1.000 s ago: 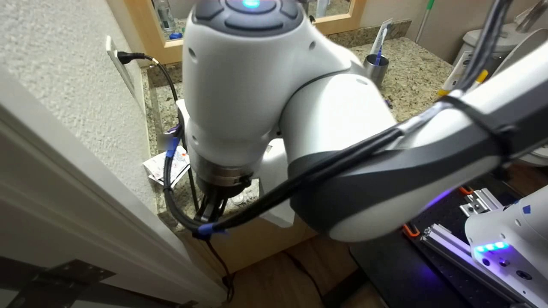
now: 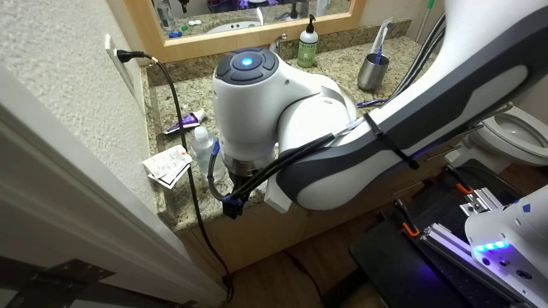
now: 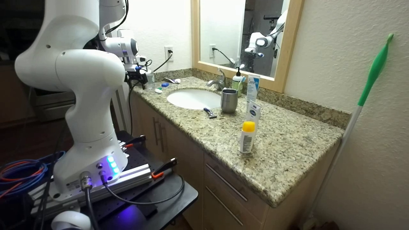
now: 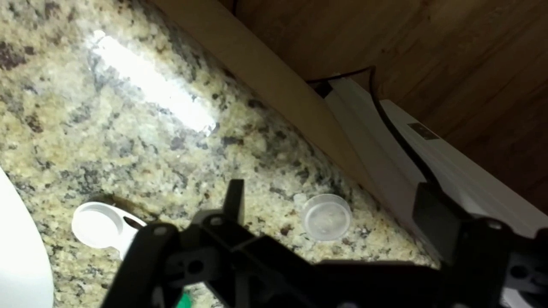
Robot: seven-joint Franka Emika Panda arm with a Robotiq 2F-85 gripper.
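Observation:
My gripper stands open just above the counter near its front left corner. In the wrist view a small round translucent cap or cup (image 4: 326,217) lies on the granite, framed between the two spread fingers and apart from both. To its left is a white lens-case-like piece (image 4: 97,226) with one open round well, its other end hidden behind the gripper. A bit of green (image 4: 183,300) peeks out below it. Beside the gripper, a clear bottle with a white cap (image 2: 205,147) is upright; its contact with the gripper cannot be judged.
Folded papers (image 2: 168,165) and a purple tube (image 2: 187,122) lie by the left wall, where a black cable (image 2: 180,110) hangs. The sink (image 3: 193,98), a metal cup (image 3: 229,101), a razor (image 3: 209,113) and several bottles or tubes occupy the counter. Its front right is clear.
The arm has lowered towards the counter and its wrist has turned. The clear bottle, purple tube and soap bottle now show where the arm hid them before.

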